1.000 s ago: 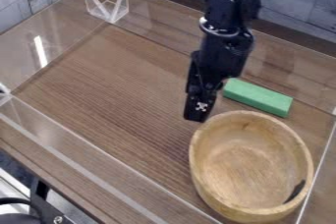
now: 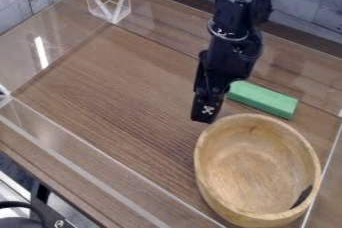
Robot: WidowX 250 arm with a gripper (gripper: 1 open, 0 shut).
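My black gripper [image 2: 211, 104] hangs open over the wooden table, just above and left of a wooden bowl [image 2: 255, 193] in the front right. A green block [image 2: 267, 100] lies to the right of the gripper, behind the bowl. I see nothing held between the fingers.
The table [image 2: 114, 102] is clear across its left and middle. A clear V-shaped object [image 2: 110, 4] stands at the back left corner. Walls rise along the back, and a dark cable lies at the bottom left edge.
Compared with one second ago, the arm has shifted slightly and its upper part looks tilted differently. The bowl and green block have not moved.
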